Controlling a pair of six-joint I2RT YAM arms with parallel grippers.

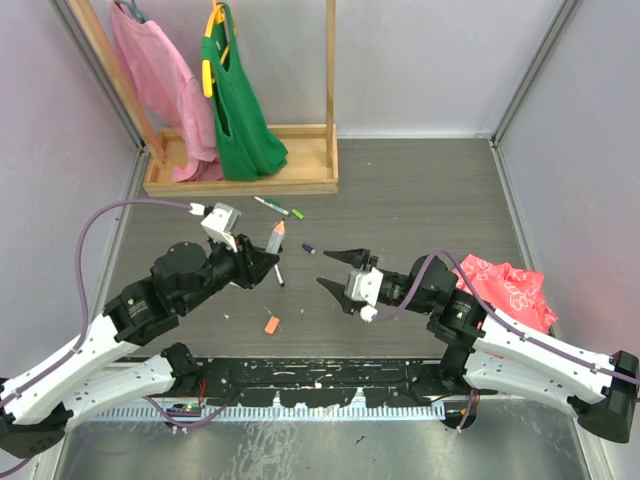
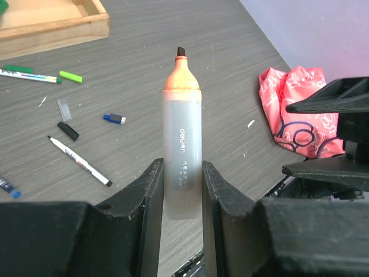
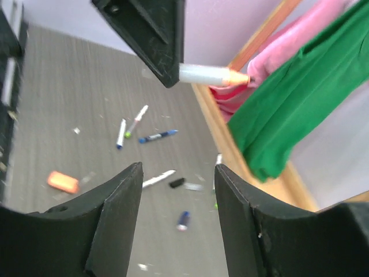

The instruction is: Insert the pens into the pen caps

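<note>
My left gripper is shut on an orange highlighter (image 2: 182, 138), held upright with its dark chisel tip bare. My right gripper stands apart to the right, its fingers spread with nothing between them. On the table lie an orange cap (image 3: 63, 182), a black cap (image 2: 68, 131), a blue cap (image 2: 114, 119), a white marker with black ends (image 2: 79, 160), a green cap (image 2: 71, 77) and other pens.
A wooden rack (image 1: 310, 180) with pink and green garments stands at the back left. A red printed cloth (image 1: 510, 295) lies at the right edge. The table's back right is clear.
</note>
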